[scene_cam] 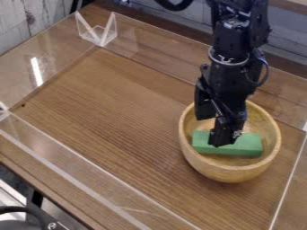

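A round tan wooden bowl (231,167) stands at the right of the table. In it lies a green rectangular block (243,148). My black gripper (218,126) reaches down from the top over the rear part of the bowl, its lower end at the block's left part, hiding some of it. Whether its fingers are open or shut is hard to make out against the dark body; nothing is clearly held.
The wooden table (96,126) is clear at the centre and left. A small clear plastic holder (99,29) stands at the back left. A wall edges the table at the back, and dark cables lie at the lower left.
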